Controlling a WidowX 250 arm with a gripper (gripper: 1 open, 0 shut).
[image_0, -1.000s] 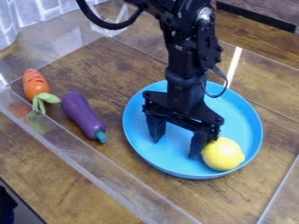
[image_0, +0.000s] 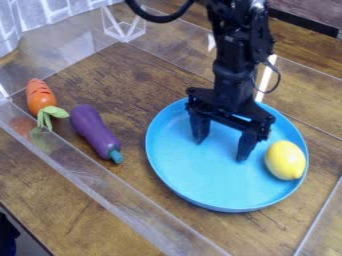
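Note:
My black gripper (image_0: 225, 130) is over the blue plate (image_0: 214, 190), its two fingers open and reaching down toward the back part of the plate, with nothing visible between them. A yellow lemon (image_0: 285, 160) lies on the right side of the plate, to the right of the fingers and apart from them.
An orange carrot (image_0: 40, 95) with green leaves and a purple eggplant (image_0: 94, 130) lie on the wooden table (image_0: 80, 210) left of the plate. Clear plastic strips run along the table's left side and back.
The gripper has moved back and up, away from the lemon. The lemon now sits farther back and right on the plate.

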